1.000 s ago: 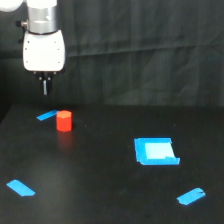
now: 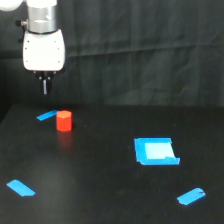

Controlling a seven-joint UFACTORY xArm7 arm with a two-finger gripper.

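Upper left in the camera view, the white arm hangs down with my gripper (image 2: 44, 87) at its lower end. The gripper's tip is small and dark, and whether it is open or shut does not show. Below it and slightly to the right, a red block (image 2: 64, 121) stands on the black table (image 2: 100, 170), apart from the gripper. On the right half of the table lies a white square (image 2: 158, 151) edged with blue tape (image 2: 140, 150).
Separate strips of blue tape mark the table: one strip (image 2: 47, 115) behind the red block, another strip (image 2: 20, 188) at the front left, a third strip (image 2: 191, 196) at the front right. A dark curtain (image 2: 140, 50) closes off the back. The table's middle is clear.
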